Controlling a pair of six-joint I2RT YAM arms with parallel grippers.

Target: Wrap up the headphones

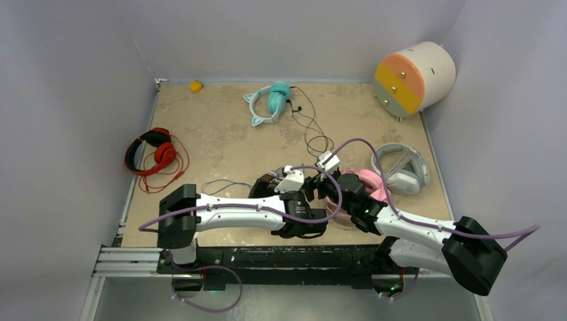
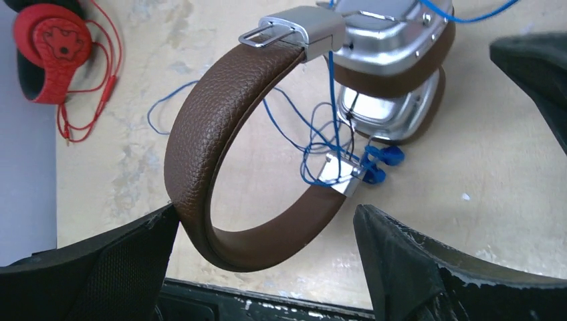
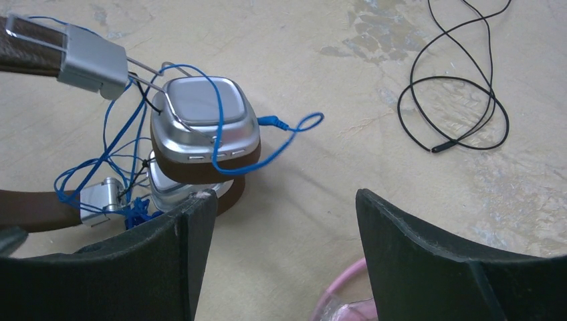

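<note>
The brown leather headphones (image 2: 200, 147) with silver earcups (image 3: 200, 107) stand on the table beneath my left arm, mostly hidden from above. Blue cable (image 3: 274, 160) is tangled around them, with loops near the cups. My left gripper is over the headband, its fingers open on either side of the band's lower curve. My right gripper is beside the earcups, on their right in the top view; nothing clearly shows between its fingers, and I cannot tell whether it grips anything.
Pink headphones (image 1: 371, 184) lie under my right arm, white ones (image 1: 408, 177) at the right. Red headphones (image 1: 164, 154) lie left, teal ones (image 1: 277, 100) with black cable at the back. A striped drum (image 1: 414, 80) stands back right.
</note>
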